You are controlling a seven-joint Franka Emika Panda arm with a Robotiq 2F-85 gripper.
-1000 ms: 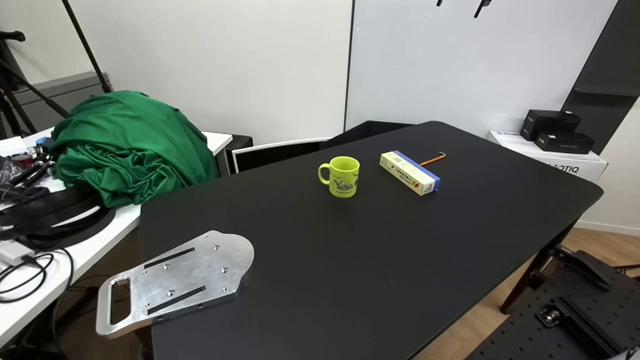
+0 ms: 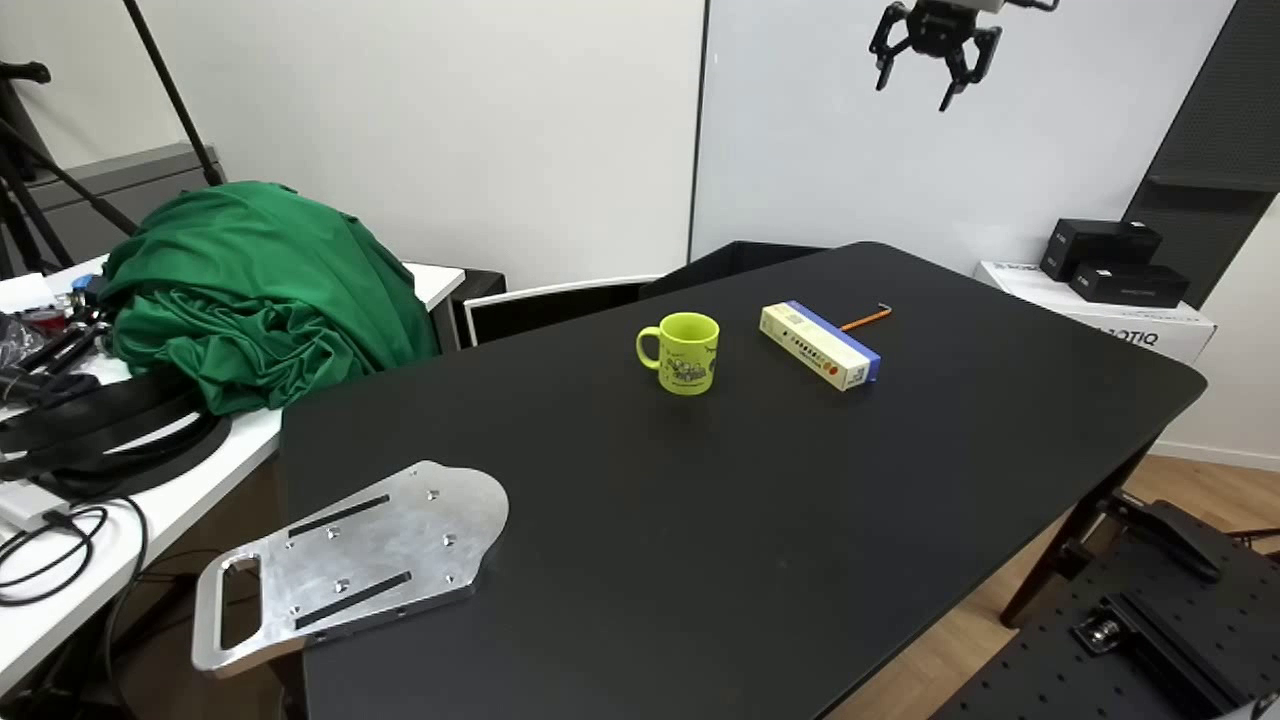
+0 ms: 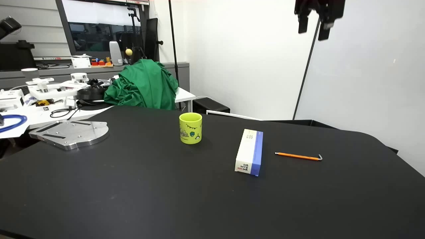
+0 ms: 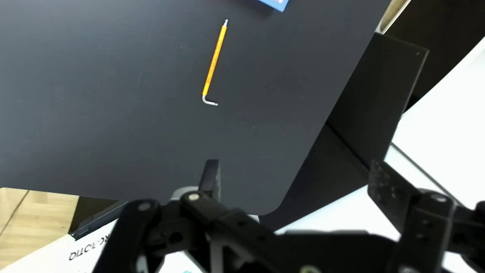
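High above the far end of the black table, my gripper (image 2: 914, 96) hangs open with nothing between its fingers. In the wrist view the gripper has its two fingers wide apart over the table's rounded corner. An orange hex key (image 4: 215, 61) with a bent silver end lies flat on the table, well clear of the fingers. Beside it rests a long white and blue box (image 3: 249, 151), only a corner of which shows in the wrist view. A lime-green mug (image 2: 687, 354) with printed pictures stands upright to the left of the box.
On the table's left end lies a flat metal plate (image 2: 384, 540) with a handle slot. A green cloth (image 2: 264, 288) is heaped on the white side table. Black bins (image 2: 738, 262) adjoin the table's far edge. The table's front and middle are bare.
My gripper has come down further into exterior view 1, where only its fingertips showed at the top edge before. The objects on the table have not moved.
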